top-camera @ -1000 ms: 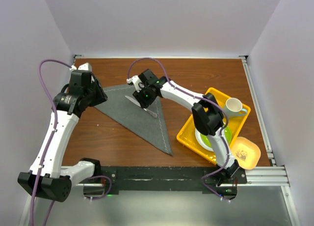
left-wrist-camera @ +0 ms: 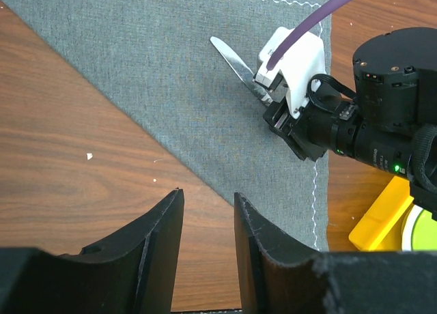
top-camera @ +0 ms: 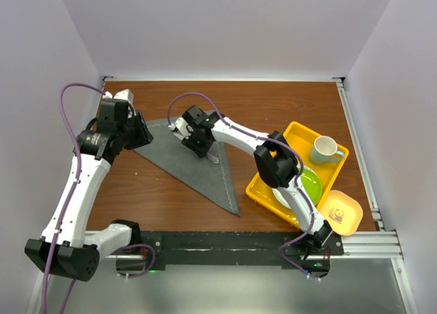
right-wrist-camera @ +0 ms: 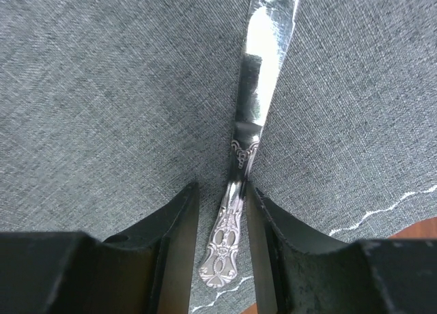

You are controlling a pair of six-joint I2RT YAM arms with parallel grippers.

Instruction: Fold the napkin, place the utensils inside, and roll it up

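Observation:
A grey napkin [top-camera: 177, 167], folded into a triangle, lies on the wooden table. A silver knife rests on it; in the right wrist view its patterned handle [right-wrist-camera: 222, 252] runs between the fingertips of my right gripper, which is low over the cloth. Whether those fingers grip the handle is unclear; they look partly apart. My left gripper stands open at the napkin's left side, nothing between its fingers.
A yellow tray [top-camera: 263, 198] on the right holds plates [top-camera: 311, 186] and a mug [top-camera: 324, 149]. A peach dish [top-camera: 343, 211] sits beside it. Bare table shows behind and in front of the napkin.
Since about a second ago my right gripper has moved left and down onto the knife, covering much of it in the top view. The left arm is almost unmoved.

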